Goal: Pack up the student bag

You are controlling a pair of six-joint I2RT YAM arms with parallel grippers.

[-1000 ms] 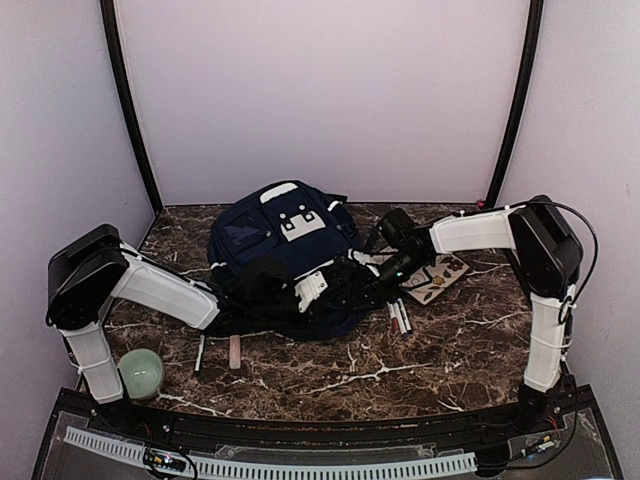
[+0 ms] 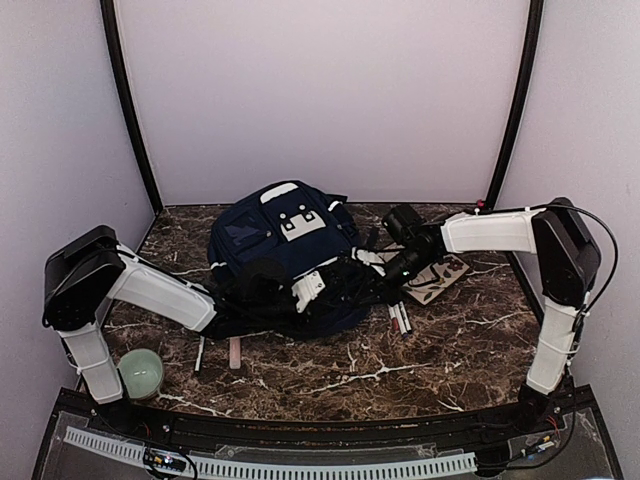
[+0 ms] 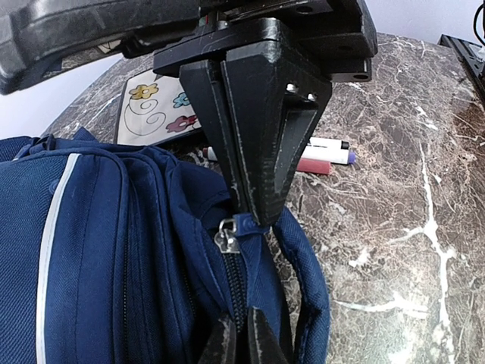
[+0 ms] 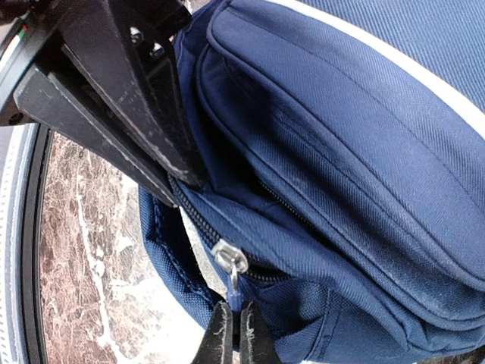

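Observation:
The navy student bag (image 2: 275,225) lies on the table with both arms at its near side. In the right wrist view my right gripper is shut on the blue pull tab (image 4: 235,296) of a silver zipper slider (image 4: 229,258). That same pull shows under the right fingers (image 3: 261,167) in the left wrist view. My left gripper is shut on the bag's edge at the zipper track (image 3: 236,284), a short way from the slider. From above, the arms hide the grip points.
Markers (image 2: 400,318) and a flower-patterned case (image 2: 437,278) lie right of the bag. A pink item (image 2: 235,352), a thin white stick (image 2: 199,354) and a green bowl (image 2: 141,373) are at the near left. The front middle of the table is clear.
The right arm has shifted slightly. The left gripper keeps its grip on the bag edge.

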